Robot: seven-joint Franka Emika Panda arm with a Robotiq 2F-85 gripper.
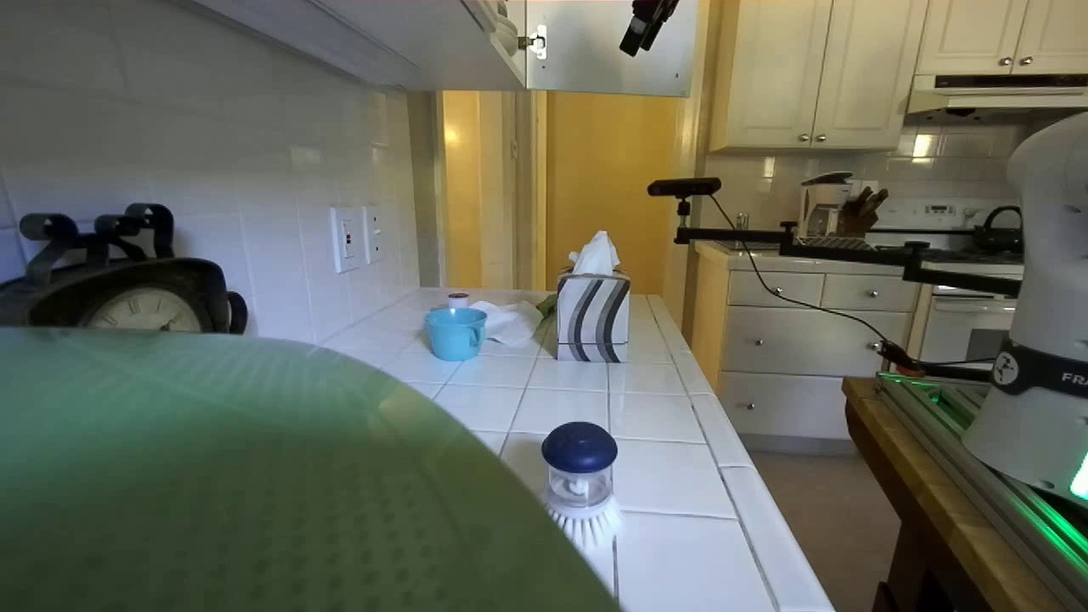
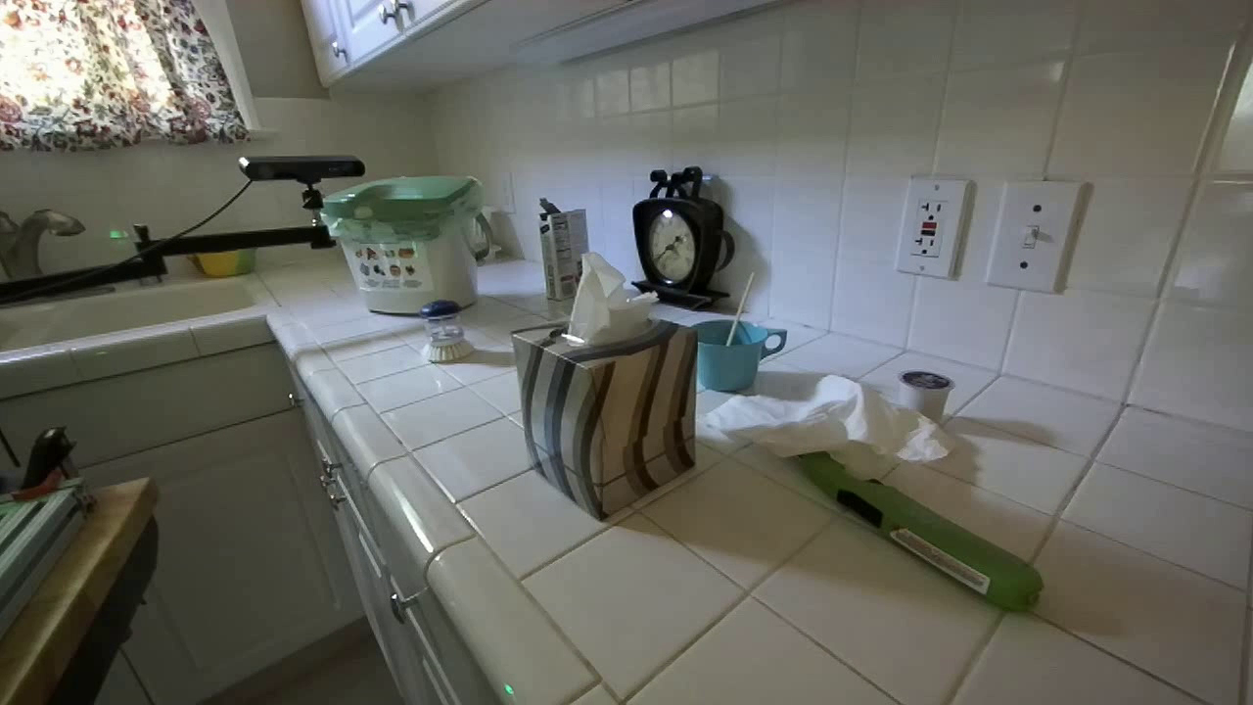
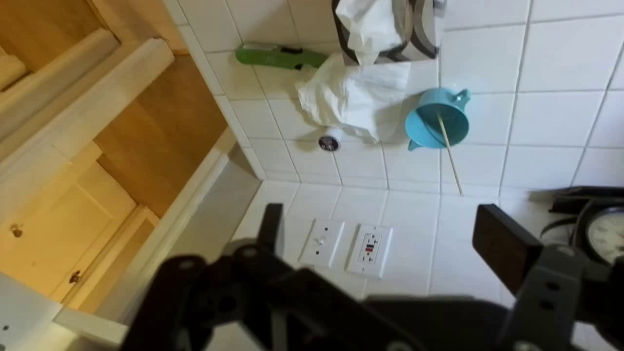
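Note:
My gripper is open, its two dark fingers wide apart with nothing between them. In exterior view 1 its dark fingertips (image 1: pixel 643 31) show at the top edge, high above the counter by the open cabinet door. Below, on the white tiles, stands a blue cup (image 3: pixel 431 126) with a thin stick (image 3: pixel 449 153) leaning in it. Beside it lie a crumpled white tissue (image 2: pixel 828 417), a small pod (image 2: pixel 924 394) and a green-handled tool (image 2: pixel 922 535), partly under the tissue. The striped tissue box (image 2: pixel 611 411) stands near the counter's front edge. A blue-topped scrub brush (image 1: pixel 580 479) rests on its bristles.
A black clock (image 2: pixel 677 241) stands against the tiled wall, near a small carton (image 2: pixel 564 253) and a white bin with a green lid (image 2: pixel 411 258). An open cabinet door (image 1: pixel 612 46) hangs above the counter. Bare tiles lie around the brush.

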